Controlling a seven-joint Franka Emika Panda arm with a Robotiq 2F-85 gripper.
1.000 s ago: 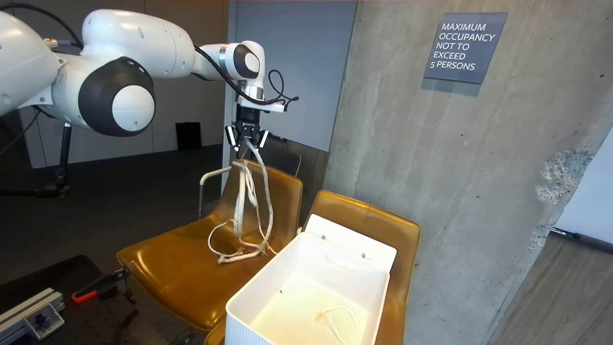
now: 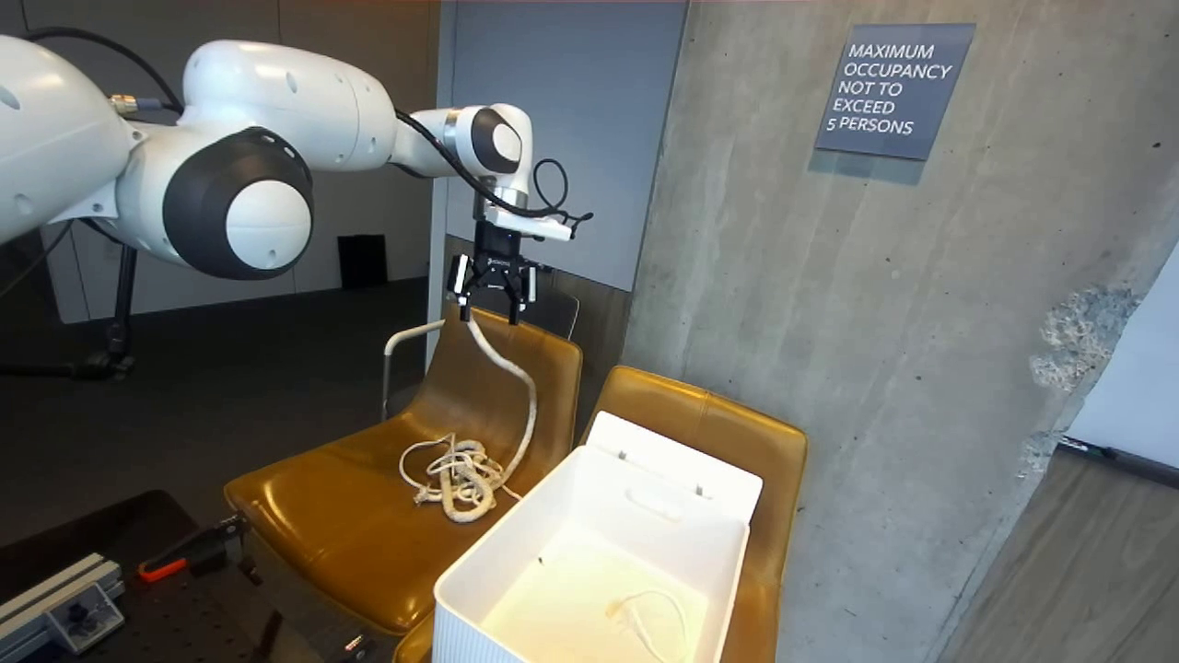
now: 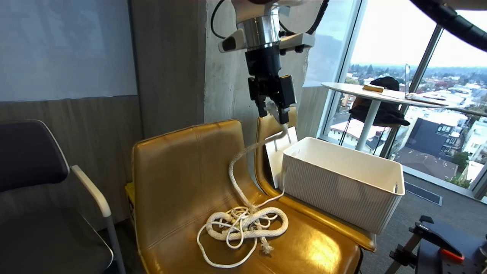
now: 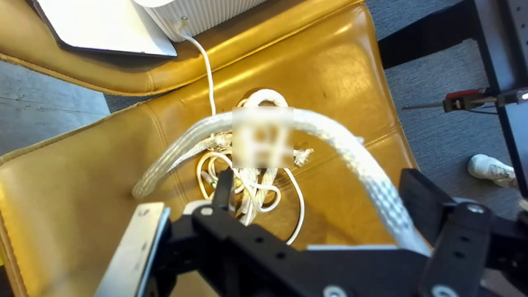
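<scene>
My gripper (image 2: pixel 489 308) hangs over the seat of the left tan chair, its fingers spread apart. A white braided rope (image 2: pixel 531 403) rises from a loose pile and reaches one of its fingertips. In exterior view 2, the upper rope (image 3: pixel 234 176) climbs to the gripper (image 3: pixel 273 118). From the wrist, an arched length of rope (image 4: pixel 368 173) runs down to the right finger (image 4: pixel 420 200), while the left finger (image 4: pixel 225 188) stands clear of it. Whether the rope is caught on the right finger I cannot tell. Below lies the tangled rope pile (image 3: pixel 244 223) with thinner cord.
A white bin (image 3: pixel 340 185) sits on the neighbouring chair, its lid or panel (image 2: pixel 680 470) standing behind it. A thin cord (image 4: pixel 205 59) runs from the pile to the bin's corner. A dark table (image 2: pixel 155 597) with tools is nearby. Open seat surrounds the pile.
My fingers have opened wider. The bundle that hung beneath them has dropped into a heap on the seat, leaving one strand up at the gripper. The arm has shifted slightly right and down.
</scene>
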